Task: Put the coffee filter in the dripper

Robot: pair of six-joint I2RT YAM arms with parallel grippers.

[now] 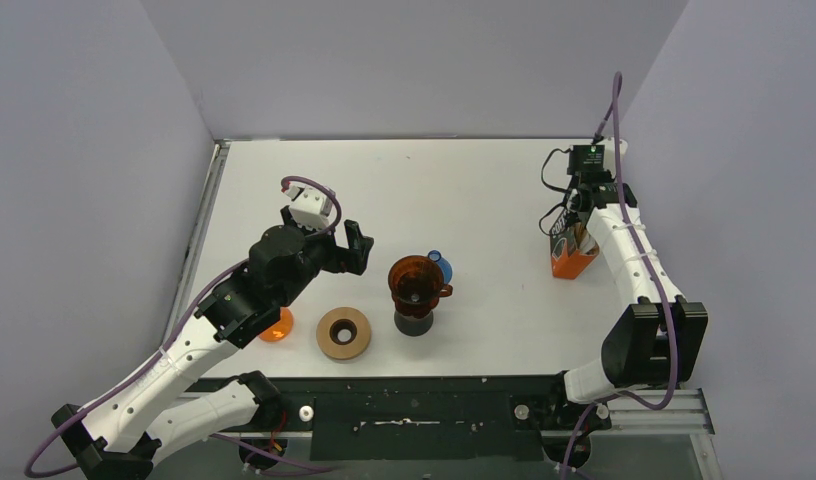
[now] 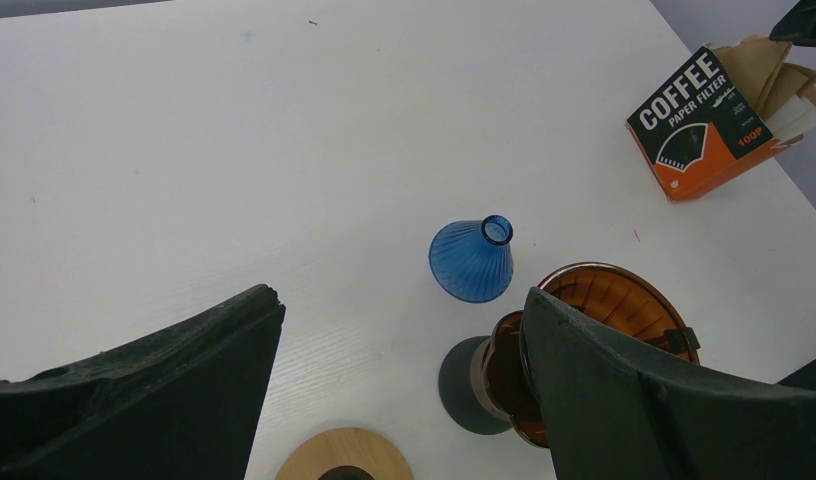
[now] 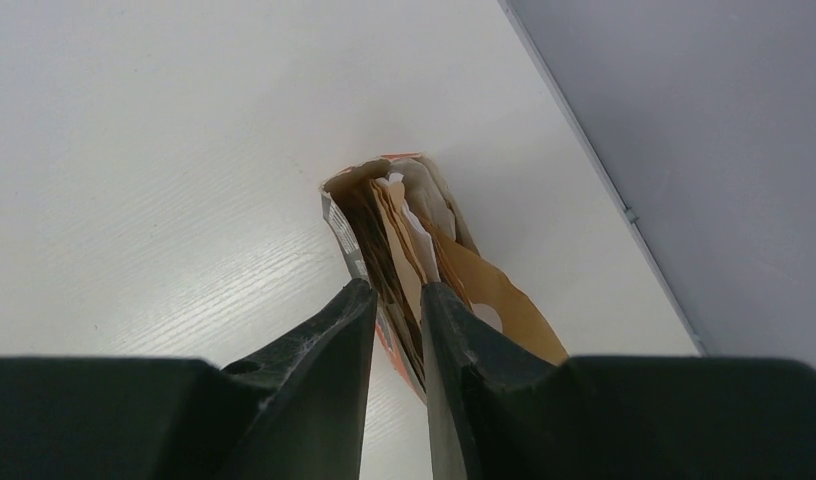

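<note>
The brown translucent dripper point(image 1: 416, 282) stands on a dark base in the middle front of the table. At the right, the orange-and-green coffee filter box point(image 1: 569, 262) is open, with brown and white papers inside. My right gripper is over the box, its open fingertips at the papers in the right wrist view, close together as seen there; whether paper lies between them is unclear. My left gripper hangs open at the left of the table, above and left of the dripper.
A blue cone point(image 2: 469, 260) lies behind the dripper, a tan ring point(image 1: 343, 345) to its left, and an orange object point(image 1: 278, 326) further left. The back middle of the table is clear. Walls border the table.
</note>
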